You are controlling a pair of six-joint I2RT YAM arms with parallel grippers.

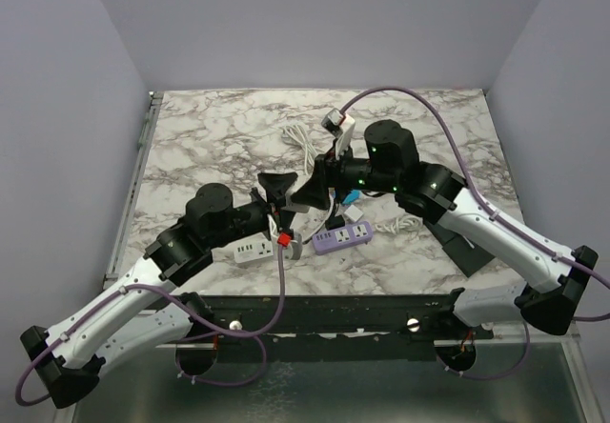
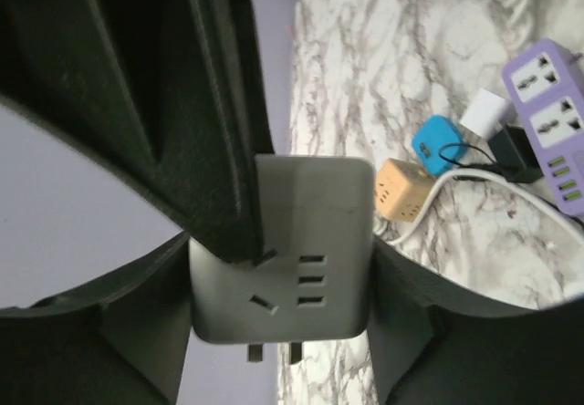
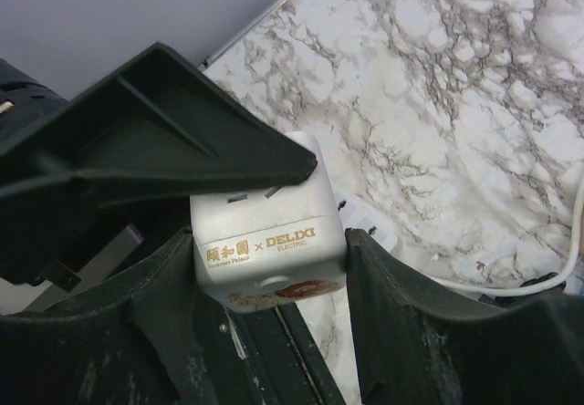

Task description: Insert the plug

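Observation:
A white cube-shaped plug adapter [image 1: 300,200] is held in the air over the table, between my two grippers. In the left wrist view, the plug's [image 2: 292,295] socket slots face the camera and two metal prongs stick out below. The right wrist view shows its printed side [image 3: 266,250]. My left gripper [image 1: 285,202] reaches it from the left, fingers against its sides. Opposite, my right gripper [image 1: 315,191] also has its fingers on the plug. One dark right finger [image 2: 219,140] crosses the left wrist view; a left finger lies over the plug in the right one.
Below lie a purple power strip [image 1: 343,237] and a white power strip [image 1: 253,251]. The left wrist view shows an orange cube [image 2: 401,191], a blue plug [image 2: 438,143] and a black adapter [image 2: 514,154]. White cables cross the marble table, whose back left is free.

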